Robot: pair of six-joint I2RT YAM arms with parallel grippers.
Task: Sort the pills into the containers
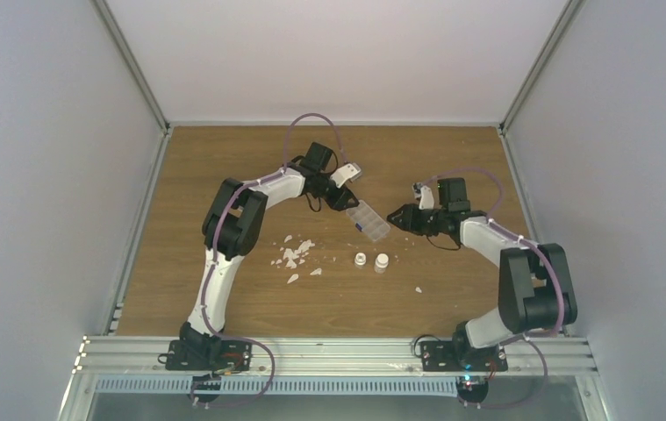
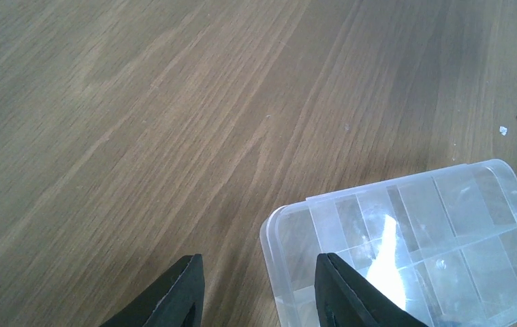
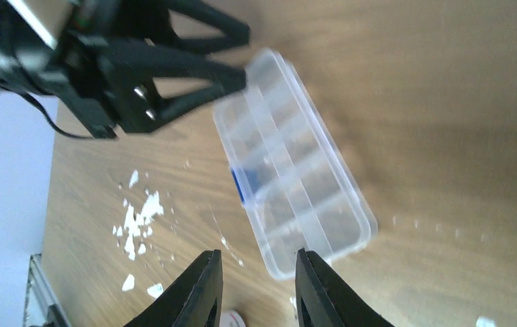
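A clear plastic pill box (image 1: 373, 224) with a lid and several compartments lies slanted mid-table, a blue latch (image 3: 245, 182) on its long side. My left gripper is open at the box's upper-left end, nothing between its fingers. In its wrist view the box (image 2: 405, 245) is beneath and beyond the right finger. My right gripper (image 1: 392, 219) hovers just right of the box, its fingers (image 3: 204, 289) apart and nothing between them. Two small white-capped bottles (image 1: 360, 260) (image 1: 381, 261) stand below the box. No pills can be made out inside the box.
White flakes or scraps (image 1: 296, 252) are scattered left of the bottles, and a single white bit (image 1: 418, 289) lies to the right. The wooden table (image 1: 224, 158) is bare at the back left and the far right.
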